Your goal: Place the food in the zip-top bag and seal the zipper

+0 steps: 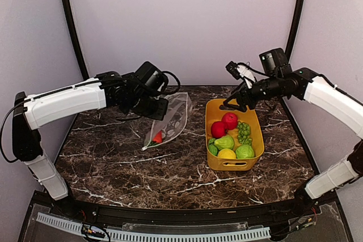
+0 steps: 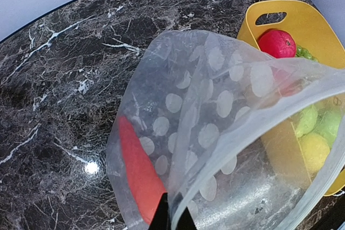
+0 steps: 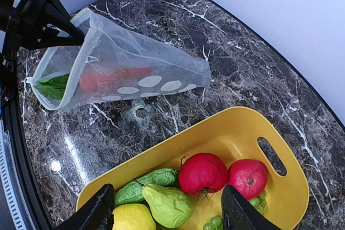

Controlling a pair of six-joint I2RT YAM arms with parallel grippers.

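The clear zip top bag point(image 1: 173, 118) hangs from my left gripper, which is shut on its rim. Its mouth gapes open toward the right. Inside lie a long red food piece point(image 2: 139, 173) and a green one point(image 3: 54, 86). My right gripper stands open above the yellow bin point(image 1: 258, 131), with nothing held between its fingers. Below it in the right wrist view are a green pear-shaped food point(image 3: 168, 206), a yellow food point(image 3: 133, 218), a red tomato point(image 3: 203, 172) and another red food point(image 3: 248, 178).
Green grapes point(image 1: 244, 133), a round green food point(image 1: 245, 151) and a dark green food point(image 3: 144, 185) also lie in the bin. The front and left of the dark marbled table point(image 1: 125, 174) are clear. Walls stand behind and at both sides.
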